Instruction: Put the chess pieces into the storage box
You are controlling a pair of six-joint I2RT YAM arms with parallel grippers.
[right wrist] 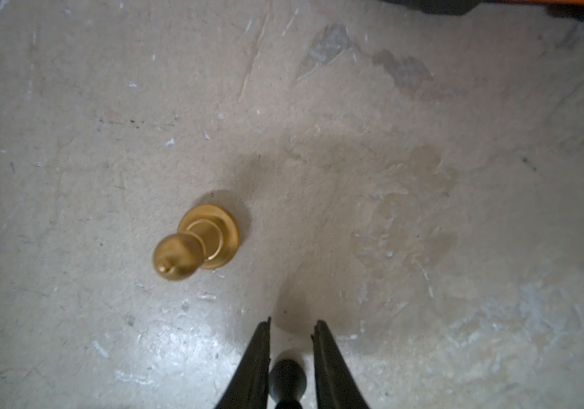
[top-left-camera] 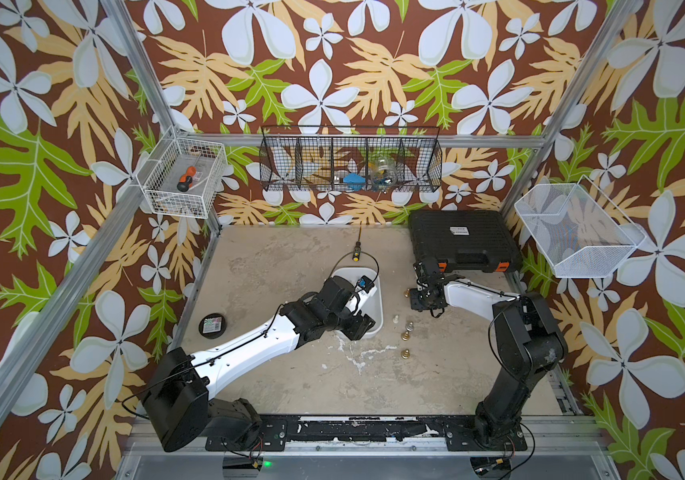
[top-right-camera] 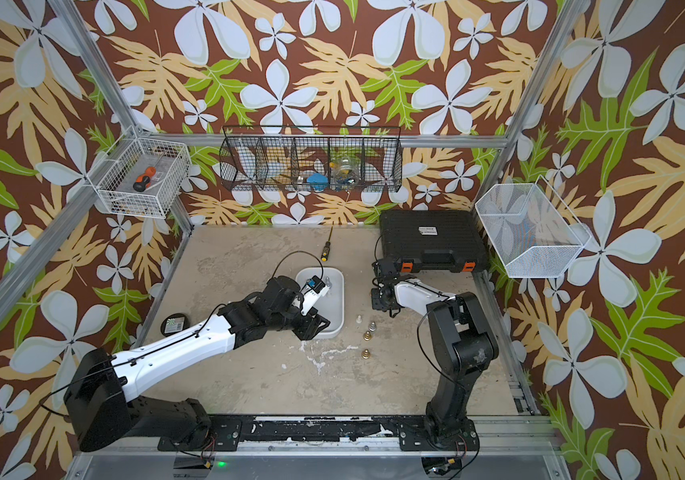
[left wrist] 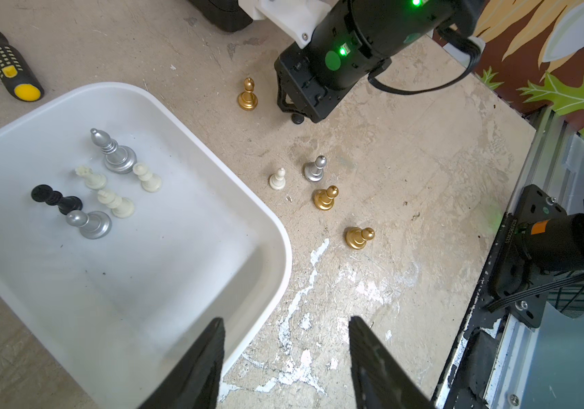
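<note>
The white storage box (left wrist: 189, 153) holds several chess pieces, among them a silver bishop (left wrist: 116, 151), a black piece (left wrist: 58, 199) and white pieces, standing upright inside. My left gripper is open and empty above the box's near side. On the table stand a white pawn (left wrist: 277, 179), a silver pawn (left wrist: 315, 168) and gold pawns, two of them beside the silver one. In the right wrist view my right gripper is part open, its narrow gap around a black piece (right wrist: 287, 379). Left of it stands another gold pawn (right wrist: 200, 242).
A black case (top-left-camera: 462, 240) lies at the back right, behind the right gripper. A screwdriver (left wrist: 12, 64) rests behind the box, and a round black object (top-left-camera: 212, 325) lies at the left. Bare table stretches in front of the gold pawns.
</note>
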